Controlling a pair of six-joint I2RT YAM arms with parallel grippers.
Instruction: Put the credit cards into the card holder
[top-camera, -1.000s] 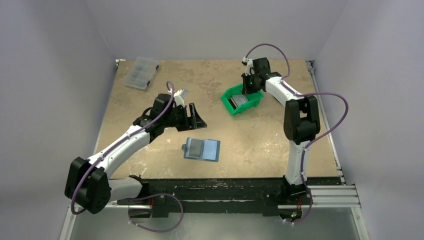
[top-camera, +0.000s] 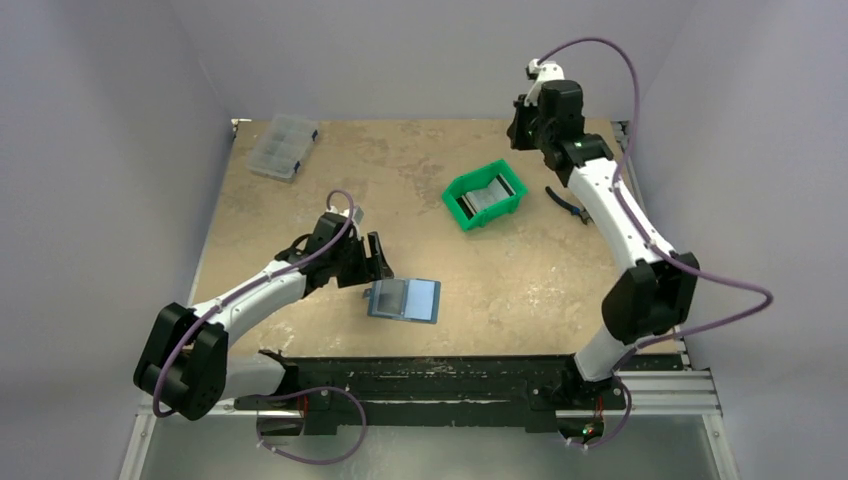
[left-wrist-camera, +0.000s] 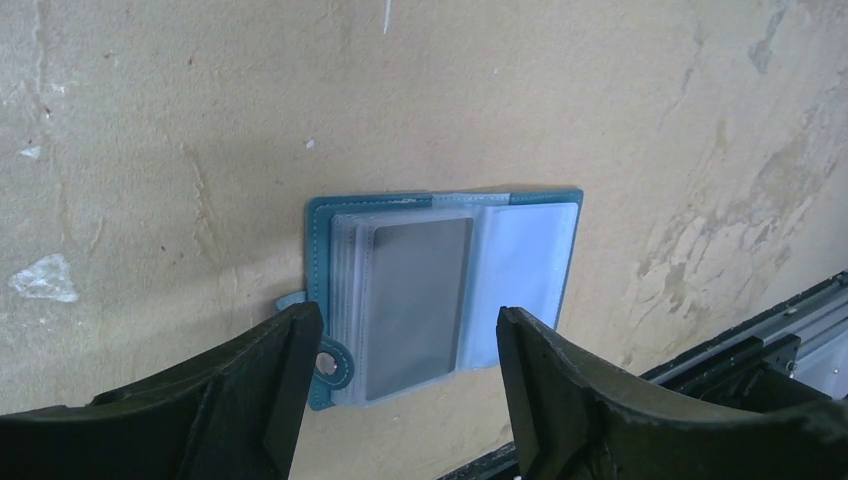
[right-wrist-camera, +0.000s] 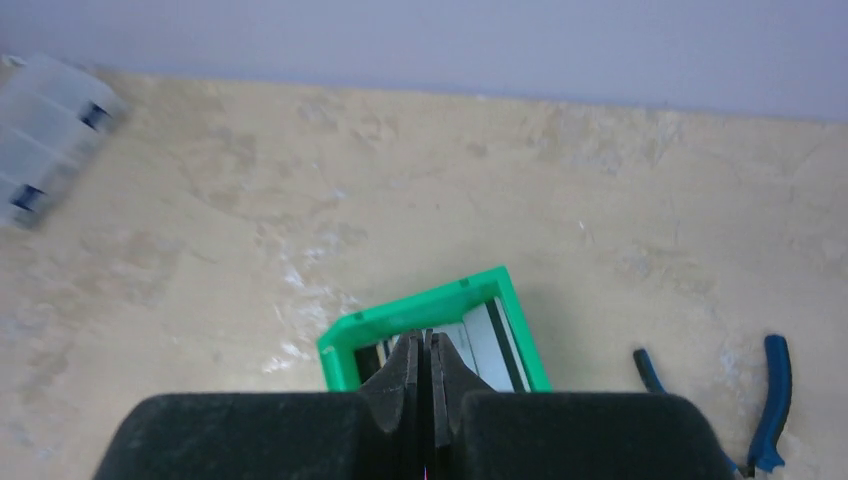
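Note:
The card holder (top-camera: 403, 300), blue-edged with clear sleeves, lies spread flat on the table near its front edge. Just behind and above it, my left gripper (top-camera: 377, 262) hangs open. In the left wrist view the holder (left-wrist-camera: 420, 300) shows between and beyond the two fingers, with nothing held. Light cards with dark stripes (top-camera: 489, 195) rest in a green box (top-camera: 508, 207) right of centre. Up behind that box, my right gripper (top-camera: 516, 141) is shut; no card shows between its fingers in the right wrist view, where the fingertips cover part of the cards (right-wrist-camera: 490, 345).
A clear compartment case (top-camera: 283, 147) stands at the back left. Blue-handled pliers (top-camera: 568, 205) lie right of the green box. Between the holder and the box the table (top-camera: 480, 270) is bare.
My right gripper has left the green box, rising toward the back and right, and the pliers have come into view. The left gripper has come lower and nearer the holder.

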